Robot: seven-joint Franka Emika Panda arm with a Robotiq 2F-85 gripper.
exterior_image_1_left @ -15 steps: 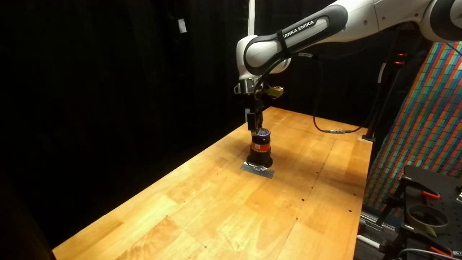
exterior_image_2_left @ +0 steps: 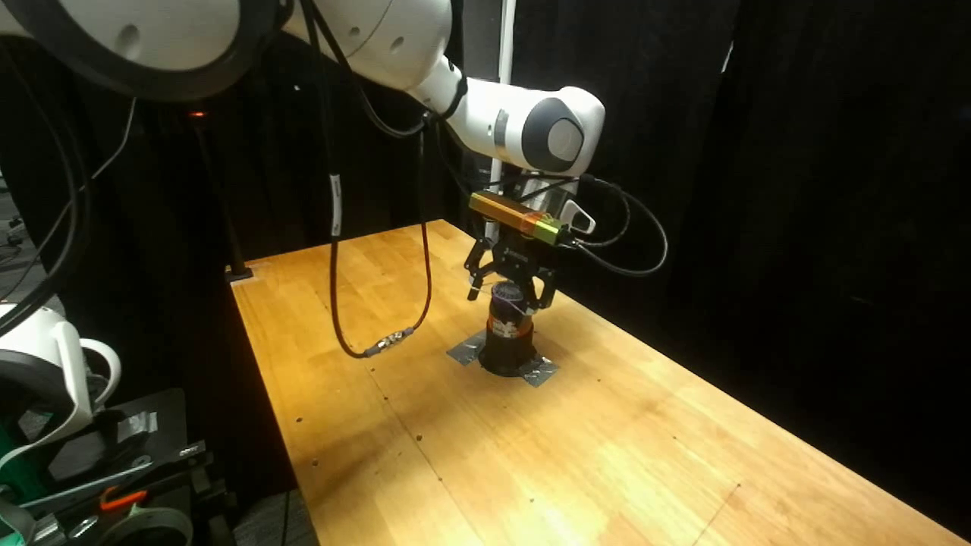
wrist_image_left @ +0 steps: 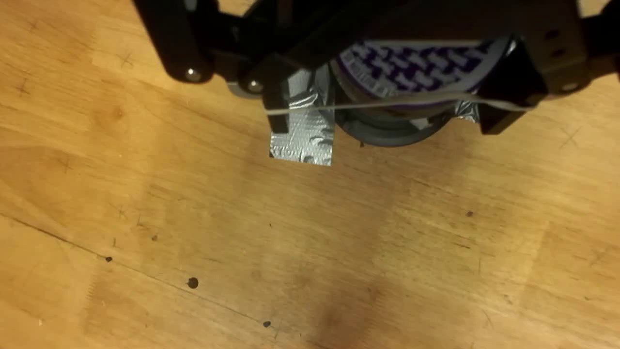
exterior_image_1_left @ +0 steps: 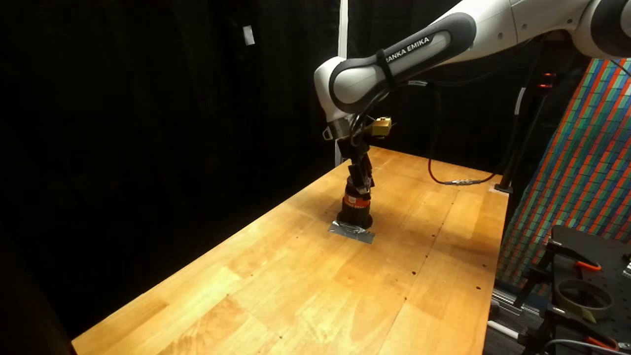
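Observation:
A dark can (exterior_image_2_left: 510, 326) with an orange-red band stands upright in a black round base on the wooden table. Its purple-and-white patterned lid (wrist_image_left: 418, 67) shows in the wrist view, partly covered by the gripper body. My gripper (exterior_image_2_left: 505, 300) is open over the can's top, one finger on each side. In the wrist view a gap separates the left finger (wrist_image_left: 277, 110) from the can; the right finger (wrist_image_left: 505, 107) overlaps the lid's edge, and whether they touch cannot be seen. A thin pale band (wrist_image_left: 378, 105) stretches between both fingertips, crossing in front of the can.
Silver tape strips (wrist_image_left: 305, 136) lie on the table at the black base. The wooden tabletop (exterior_image_1_left: 307, 284) around it is otherwise bare. A cable (exterior_image_2_left: 334, 291) hangs in a loop over the table's far left in the second exterior view.
My gripper has come lower and tilted, its fingertips moving right in the first exterior view, over the can's top. The can has stayed in place.

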